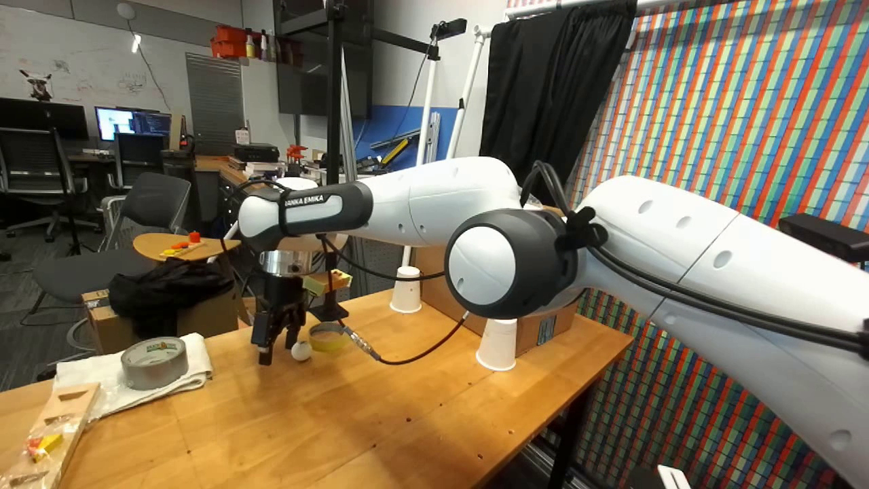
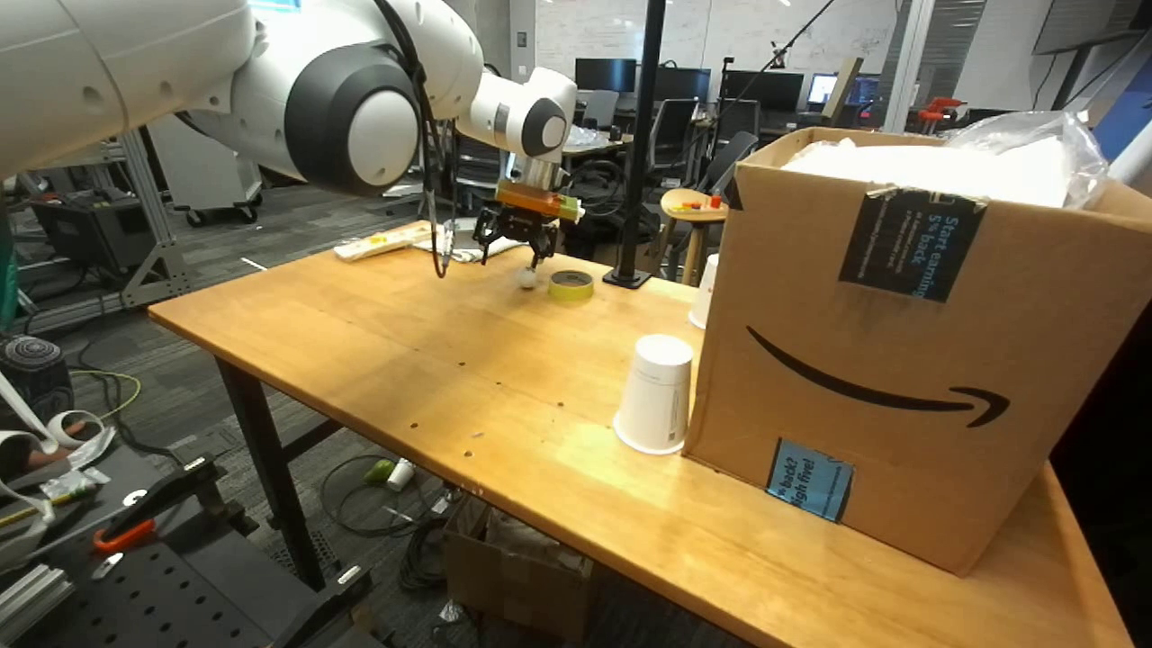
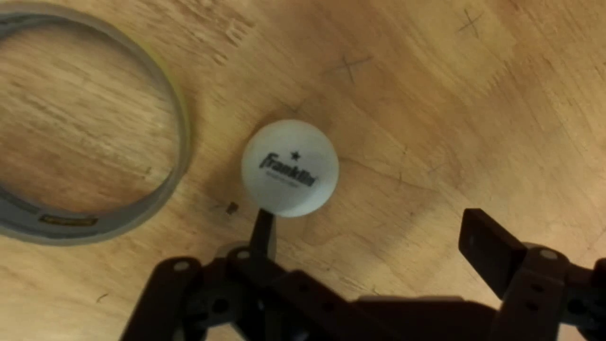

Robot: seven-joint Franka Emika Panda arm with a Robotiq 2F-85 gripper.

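Observation:
A white ball (image 3: pixel 290 168) printed "Franklin" rests on the wooden table, outside the gap between my gripper's fingers. My black gripper points down, its fingers wide apart and only bare table between them. In the wrist view the tip of the left finger (image 3: pixel 262 233) meets the ball's lower edge; whether they touch, I cannot tell. Exterior view 1 has the gripper (image 1: pixel 279 349) low over the table, just left of the ball (image 1: pixel 301 351). The second exterior view also puts the ball (image 2: pixel 526 277) by one fingertip.
A yellow-edged tape roll (image 3: pixel 180 133) lies flat close beside the ball. A black post (image 2: pixel 626 277) stands behind it. Grey tape (image 1: pixel 154 363) sits on a white cloth to the left. Two white cups stand near the large cardboard box (image 2: pixel 896 356). The table's front middle is clear.

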